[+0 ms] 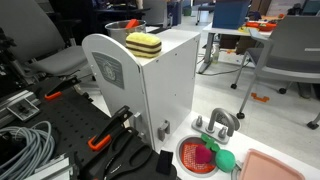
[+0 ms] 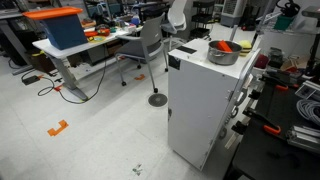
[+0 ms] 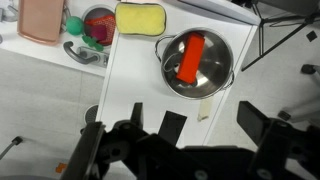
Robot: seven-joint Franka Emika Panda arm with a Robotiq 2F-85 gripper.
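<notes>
In the wrist view my gripper stands open, its dark fingers wide apart at the bottom edge with nothing between them. Ahead of it, on a white cabinet top (image 3: 140, 82), sits a metal pot (image 3: 215, 77) with an orange-red block (image 3: 191, 58) inside. Beside the pot lies a yellow sponge (image 3: 140, 18); exterior view 1 shows the sponge (image 1: 143, 43) with dark stripes along its side. A flat black rectangle (image 3: 172, 126) lies on the same top, nearer the gripper. The pot also shows in exterior view 2 (image 2: 222, 55). Neither exterior view shows the gripper.
Next to the cabinet is a small sink with a faucet (image 1: 228, 119), a red basin (image 1: 195, 168), a green item (image 1: 225, 160) and a dark red one (image 1: 203, 154). A pink tray (image 1: 268, 167) adjoins it. Coiled grey cable (image 1: 25, 150) lies on the black table.
</notes>
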